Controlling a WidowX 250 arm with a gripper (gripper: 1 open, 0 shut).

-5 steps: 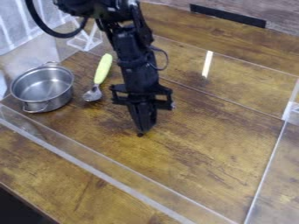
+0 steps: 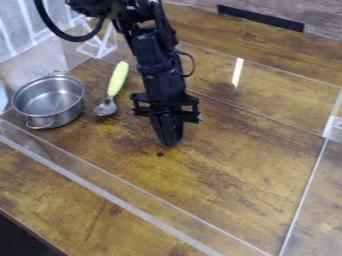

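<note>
The black robot arm reaches down from the top of the view to its gripper [image 2: 166, 125], which is low over the wooden table [image 2: 227, 190] near the middle. Whether anything is between the fingers cannot be made out. Left of the gripper lies a pale yellow-green object [image 2: 119, 79], with a silver spoon-like piece [image 2: 107, 106] at its lower end. A steel pot [image 2: 48, 100] stands at the far left.
A thin white strip [image 2: 238, 72] is on the table at the upper right. The front and right of the table are clear. A dark bar [image 2: 297, 18] runs along the top right edge.
The gripper has shifted a little to the right over the last second. The pot and the yellow-green object look unmoved.
</note>
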